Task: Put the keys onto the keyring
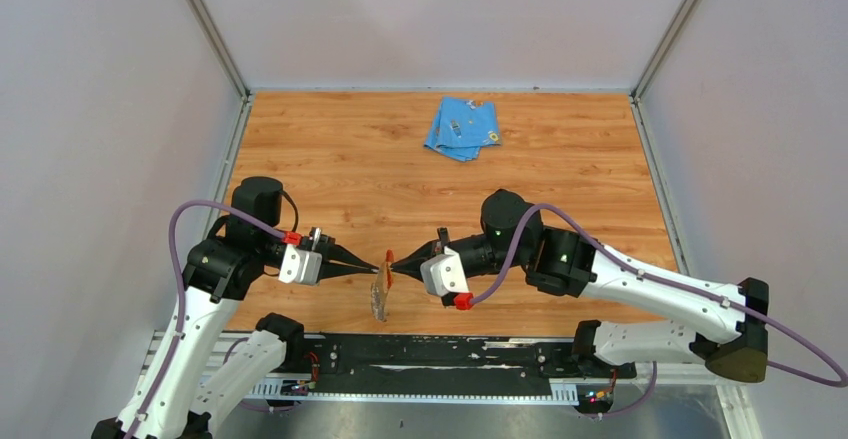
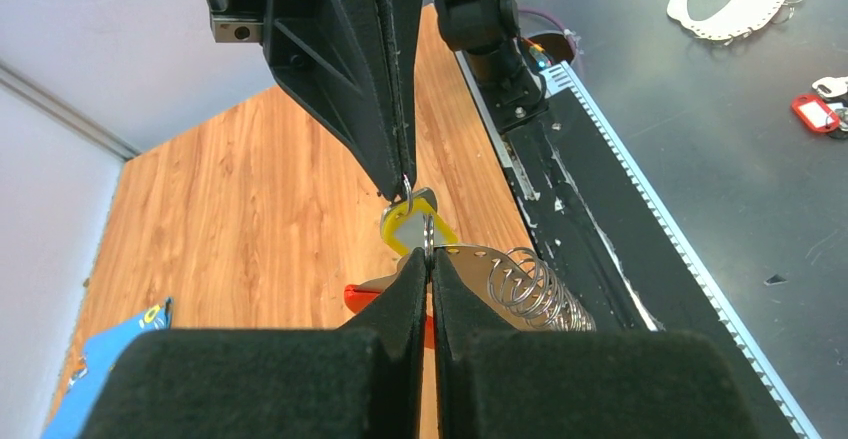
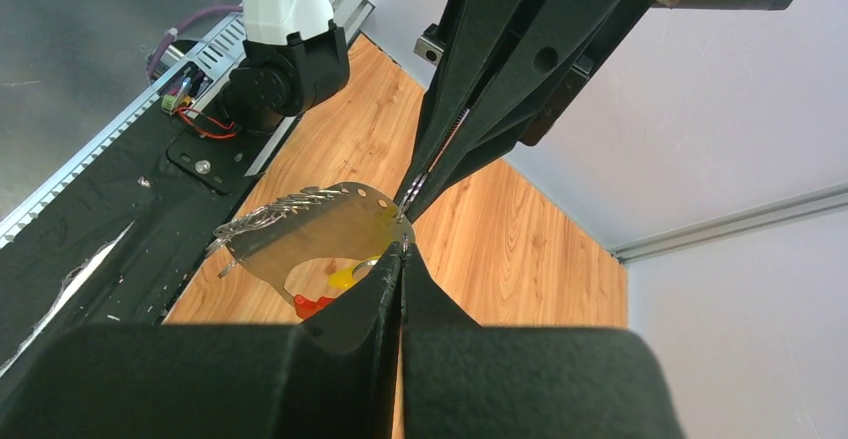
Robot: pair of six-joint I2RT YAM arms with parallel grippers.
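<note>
A thin metal plate (image 2: pixel 478 271) with a row of wire rings along its edge hangs in the air, my left gripper shut at a thin ring on it. A red piece (image 2: pixel 362 297) shows against this plate. From the other side, my right gripper is shut, its tips very close to the plate and the left fingertips. In the left wrist view, a thin metal loop (image 2: pixel 408 195) shows at the right fingertips, with a yellow tag (image 2: pixel 398 224) below, apparently hanging from it. Whether loop and ring are linked cannot be seen.
A folded blue cloth (image 1: pixel 463 129) lies at the back of the wooden table. Beyond the table's front edge, on a grey surface, lie another ringed plate (image 2: pixel 752 17) and a red-tagged bunch (image 2: pixel 815 113). Most of the wooden top is bare.
</note>
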